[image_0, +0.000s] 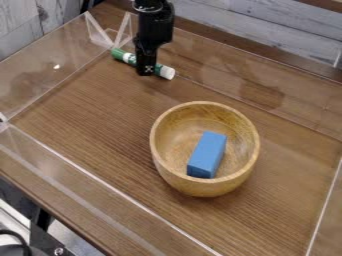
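The black gripper (147, 66) is low at the back of the wooden table, over a green-and-white cylindrical object (164, 72), possibly a tube or marker, that lies tilted there. The dark fingers overlap the object; whether anything is between them is too small to tell. A wooden bowl (174, 171) at the front right holds a blue block (207, 153).
Clear acrylic side panels edge the table on the left. The middle-left and the right of the table are otherwise bare.
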